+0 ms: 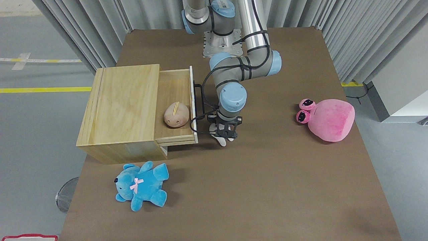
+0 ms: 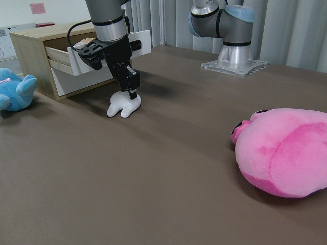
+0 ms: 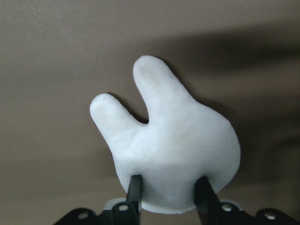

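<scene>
A white tooth-shaped plush (image 3: pixel 173 140) lies on the brown table below my gripper, just right of the open drawer. In the wrist view my two black fingers straddle its rounded end, touching or pressing into it; whether they are closed on it I cannot tell. In the camera left view the plush (image 2: pixel 123 106) rests on the table with the gripper (image 2: pixel 132 93) directly on top of it.
A wooden cabinet (image 1: pixel 116 104) has its drawer open, holding a round tan toy (image 1: pixel 176 116). A blue bear (image 1: pixel 146 186) lies below it. A pink plush (image 1: pixel 333 120) sits at the right. The table's front middle is clear.
</scene>
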